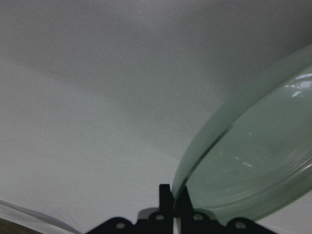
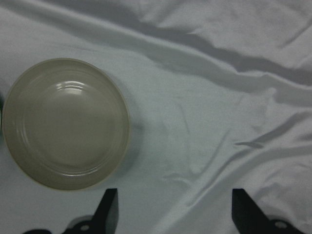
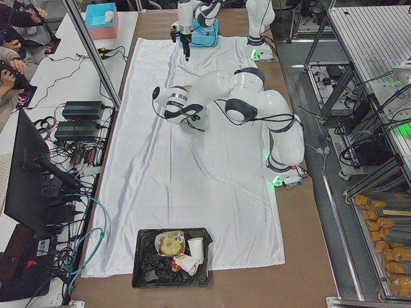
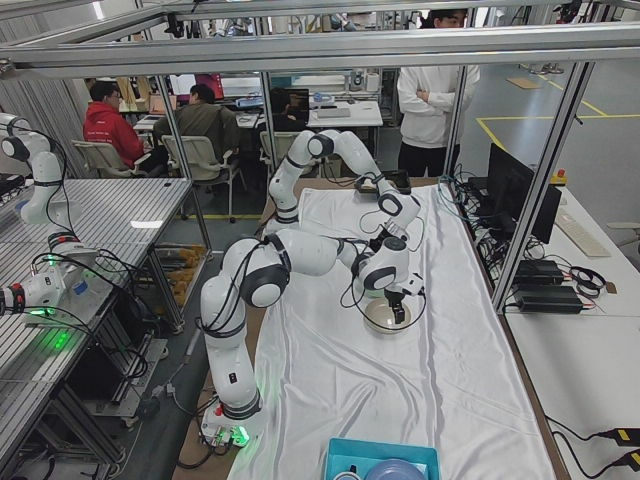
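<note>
A beige round plate [image 2: 66,124] lies on the white cloth, seen from above in the right wrist view and under an arm in the camera right view [image 4: 385,322]. A pale green glass dish [image 1: 258,146] fills the right of the left wrist view. My left gripper is shut on its rim. My right gripper stands open, with the plate below and to the left of its fingers and nothing between them. In the camera left view the near arm hides much of the dishes.
A blue bin [image 4: 340,460] with tableware stands at the cloth's far end from the black tray [image 3: 138,256] of food and wrappers. The white cloth [image 3: 180,179] is largely clear. A monitor and cables line one side.
</note>
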